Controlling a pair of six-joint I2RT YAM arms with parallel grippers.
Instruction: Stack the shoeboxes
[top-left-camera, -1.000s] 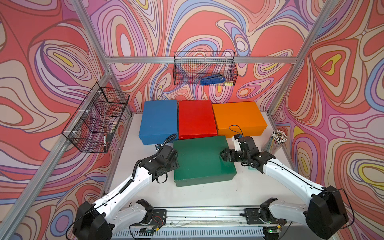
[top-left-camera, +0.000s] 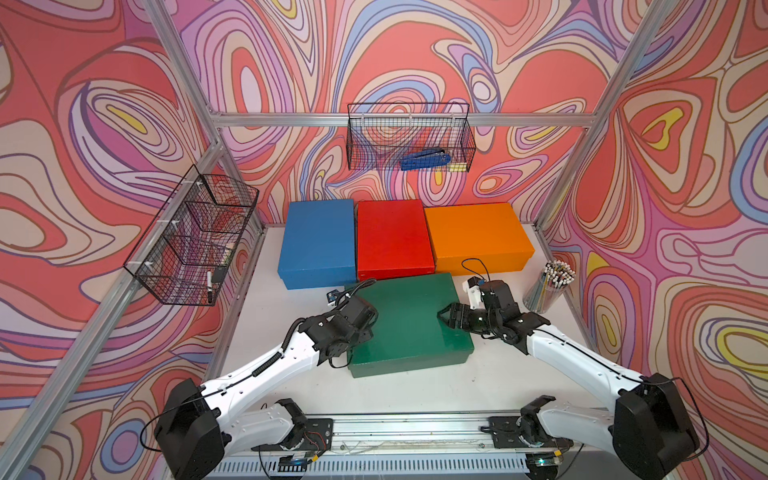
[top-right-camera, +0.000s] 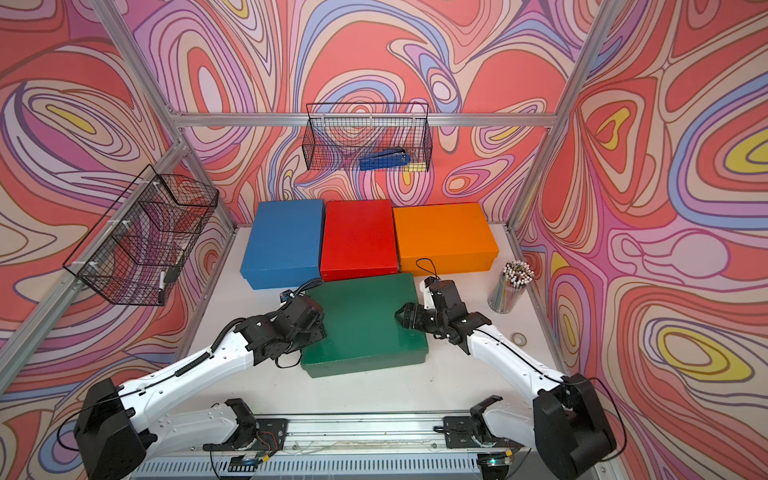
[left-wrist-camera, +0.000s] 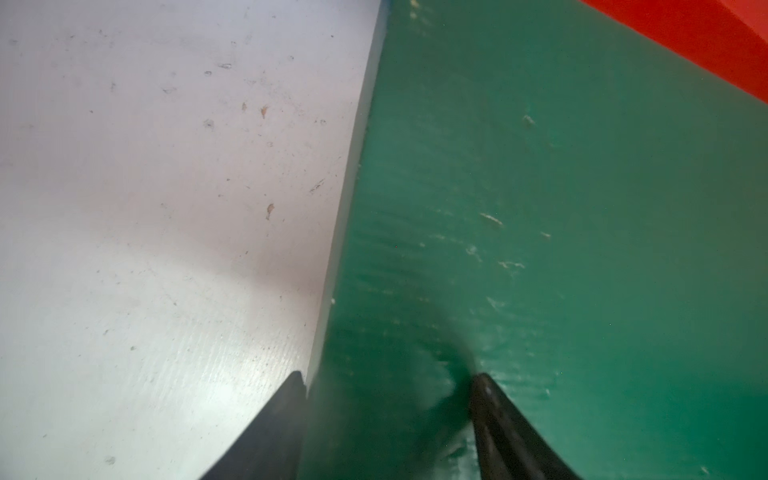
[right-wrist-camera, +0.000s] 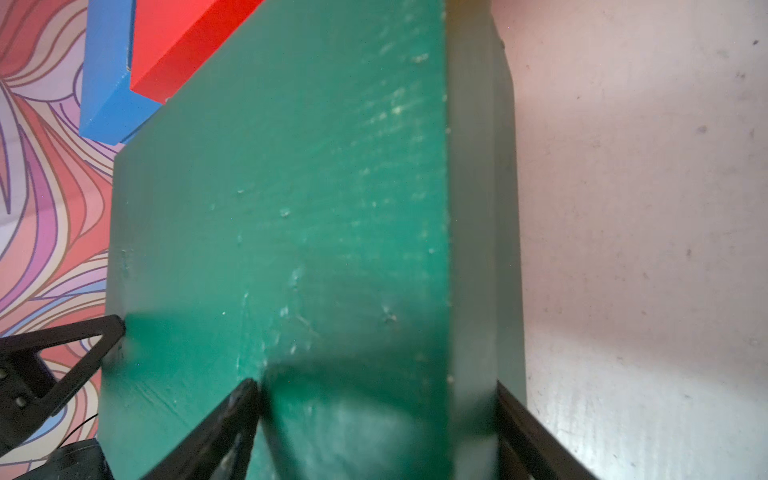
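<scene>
The green shoebox (top-left-camera: 408, 320) lies at the front middle of the table. My left gripper is at its left end with fingers parted, one above the lid and one by the edge. My right gripper straddles the right end's top edge, fingers parted, one on the lid and one beside the side. Whether either grips is unclear. Behind, side by side, are the blue shoebox (top-left-camera: 316, 240), red shoebox (top-left-camera: 392, 236) and orange shoebox (top-left-camera: 476, 232).
A cup of sticks (top-right-camera: 506, 292) stands at the right edge. Wire baskets (top-left-camera: 188, 240) hang on the left and back frame. Bare table (top-left-camera: 264, 320) lies left and in front of the green box.
My left gripper has moved right, over the green shoebox's left end. My right gripper shifted slightly, and the green shoebox's front edge sits slightly lower in the top left view.
</scene>
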